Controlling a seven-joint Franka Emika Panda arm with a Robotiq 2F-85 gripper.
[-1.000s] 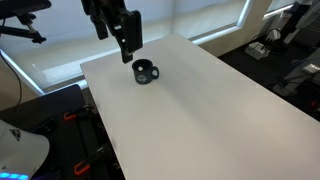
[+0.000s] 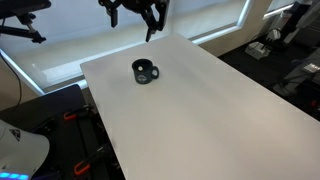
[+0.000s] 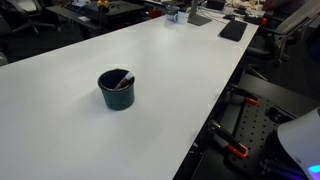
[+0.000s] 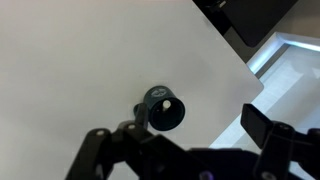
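A dark mug [image 2: 145,75] stands upright on the white table, its handle showing to the right in exterior view 1. Exterior view 2 shows the same mug [image 3: 117,98] with a small white and reddish thing [image 3: 125,79] at its inner wall; what that is cannot be told. From above, the wrist view looks into the mug [image 4: 154,93], where a pale spot shows inside. Well above the table, my gripper [image 2: 131,27] hangs open, clear of the mug. Its two fingers [image 4: 265,130] stand wide apart in the wrist view, with nothing held between them.
Most of the white table [image 2: 205,115] is bare. At its far end in exterior view 2, another mug [image 2: 257,49] and dark items stand. The robot's base [image 2: 20,150] is at the near left.
My gripper has risen and moved toward the far side of the table over the last second, its fingers staying apart. The mug has not moved.
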